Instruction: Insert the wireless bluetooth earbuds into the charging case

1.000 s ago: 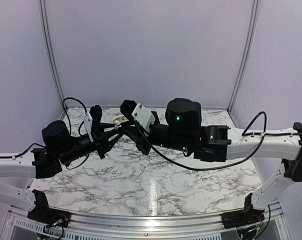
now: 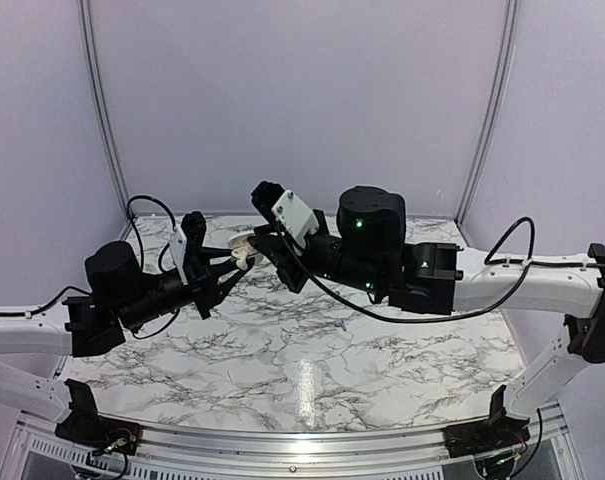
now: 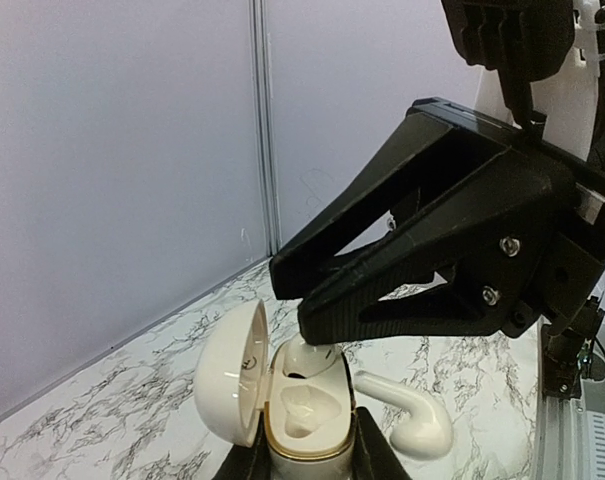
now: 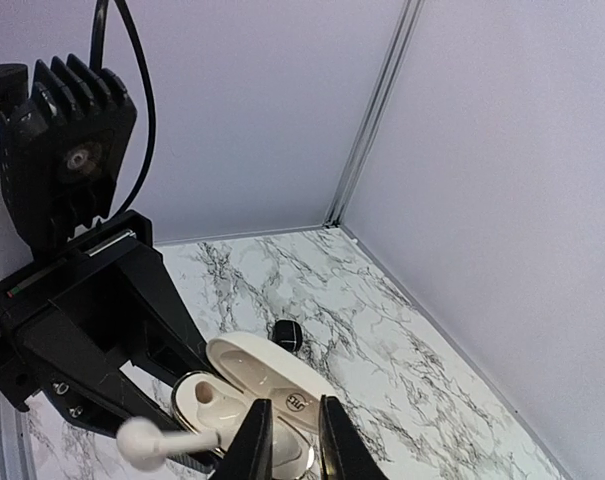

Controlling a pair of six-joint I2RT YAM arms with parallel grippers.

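The white charging case (image 3: 307, 400), gold-rimmed and with its lid (image 3: 232, 372) raised, is clamped in my left gripper (image 2: 238, 262). Over the far end of its well stand the fingertips (image 3: 324, 322) of my right gripper. In the right wrist view those fingers are apart, with white case or earbud surface showing in the gap. Under them a white earbud part (image 3: 310, 356) shows at a slot; how deep it sits is hidden. Another earbud (image 3: 422, 430) juts out beside the case, stem towards it, outside the slots; what holds it is hidden.
Bare marbled tabletop (image 2: 382, 370) lies below both grippers, with free room all round. A small black shape (image 4: 287, 335) shows behind the lid. Pale walls (image 2: 302, 110) enclose the back and sides.
In the top view my right gripper has shifted slightly right and tipped, uncovering more of the case and the earbud beside it. My left arm looks still.
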